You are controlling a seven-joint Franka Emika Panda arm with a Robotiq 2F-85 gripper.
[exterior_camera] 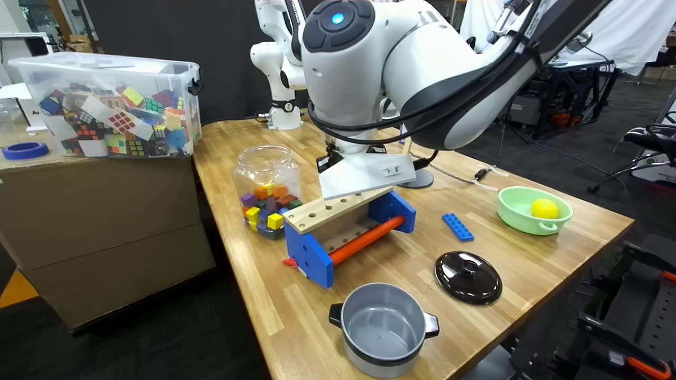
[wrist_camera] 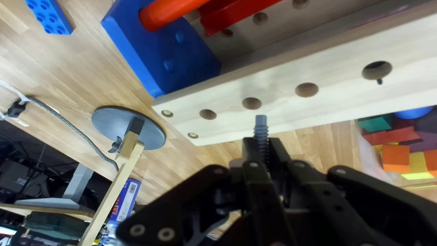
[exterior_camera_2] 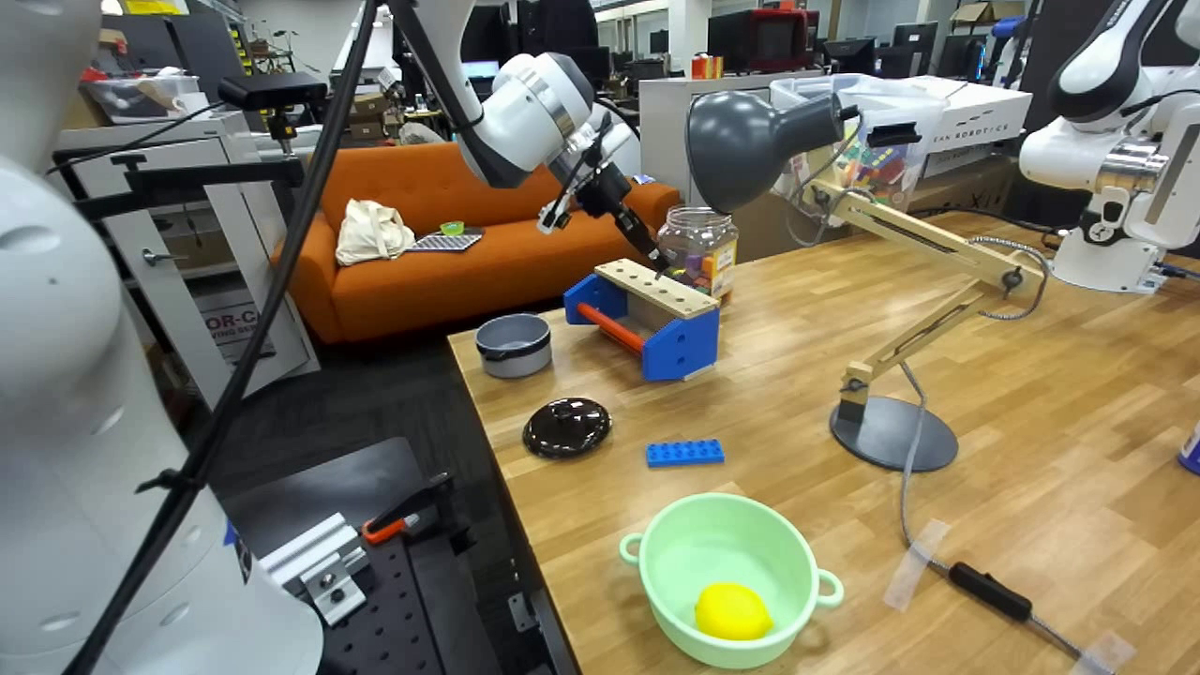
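In the wrist view my gripper is shut on a grey ribbed screw (wrist_camera: pixel 261 127), which points outward past the fingertips. The screw's tip appears over the near edge of a pale wooden board (wrist_camera: pixel 278 94) with a row of round holes; I cannot tell its height above the board. This board tops a toy bench with blue end panels (exterior_camera: pixel 308 253) and an orange bar (exterior_camera: pixel 367 240). From the opposite side, the gripper (exterior_camera_2: pixel 664 265) shows dark and slanted close to the board. A white plate (exterior_camera: pixel 364 174) on the arm hides the fingers in exterior view 1.
Behind the bench stands a clear jar (exterior_camera: pixel 266 190) of coloured blocks. Nearby are a grey pot (exterior_camera: pixel 383 329), black lid (exterior_camera: pixel 469 277), blue brick (exterior_camera: pixel 457 227) and green bowl (exterior_camera: pixel 516 218) holding a yellow lemon. A desk lamp (exterior_camera_2: pixel 765 141) stands on the table.
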